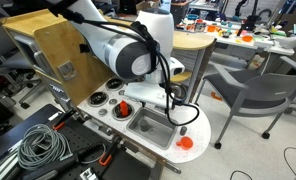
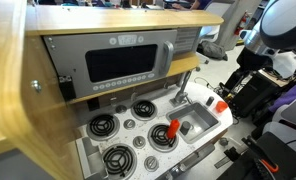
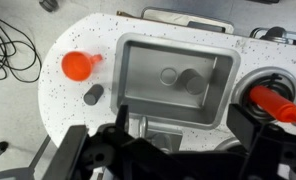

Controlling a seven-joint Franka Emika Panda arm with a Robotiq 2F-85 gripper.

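Observation:
My gripper is open above the counter, its two dark fingers apart at the bottom of the wrist view with the faucet (image 3: 143,127) showing between them. Below lies the grey sink (image 3: 138,75), holding a small grey can (image 3: 193,81) near its drain. An orange-red cup (image 3: 78,66) with a handle sits on the counter beside the sink, close to a short dark cylinder (image 3: 94,94). On the sink's other side, an orange-red bottle (image 3: 275,102) is at the stove burners. Exterior view 2 shows the same bottle (image 2: 173,130) and cup (image 2: 221,106).
A silver microwave (image 2: 118,62) stands under a wooden shelf behind the burners. Wooden cabinets (image 1: 68,55) rise at the left in exterior view 1. A grey chair (image 1: 253,90) is on the right. Coiled cable (image 1: 43,147) lies at the front left.

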